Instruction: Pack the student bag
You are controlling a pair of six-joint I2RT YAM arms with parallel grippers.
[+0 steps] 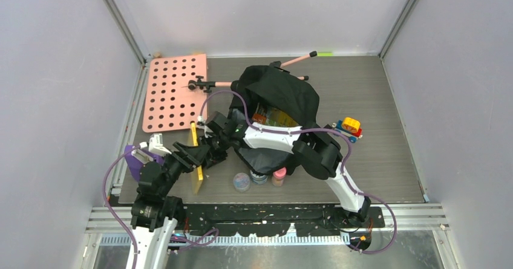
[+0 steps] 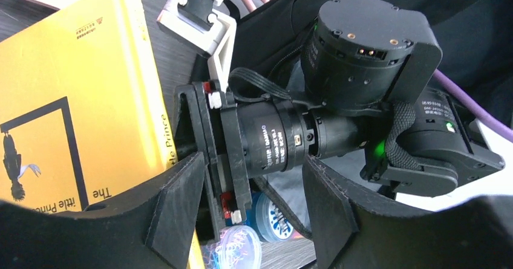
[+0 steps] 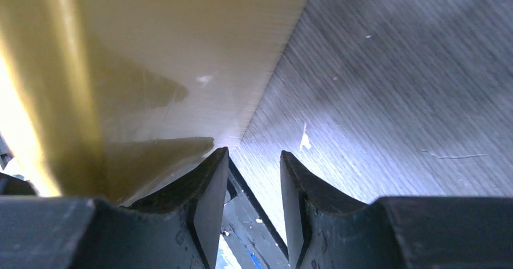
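Note:
The yellow book (image 1: 195, 175) stands tilted on edge left of the black bag (image 1: 275, 90), between both grippers; its cover fills the left of the left wrist view. My left gripper (image 1: 196, 158) is at the book from the left; its fingers show a gap in the left wrist view, and what is between them is unclear. My right gripper (image 1: 212, 151) is beside the book's other side, low over the table; in the right wrist view the book (image 3: 151, 63) rises left of its fingertips, and whether they grip it is hidden.
Pink pegboard (image 1: 163, 93) at back left, purple object (image 1: 133, 166) behind the left arm. Three small jars (image 1: 241, 182) stand at the bag's front. A toy car (image 1: 349, 129) sits at the right, with clear table around it.

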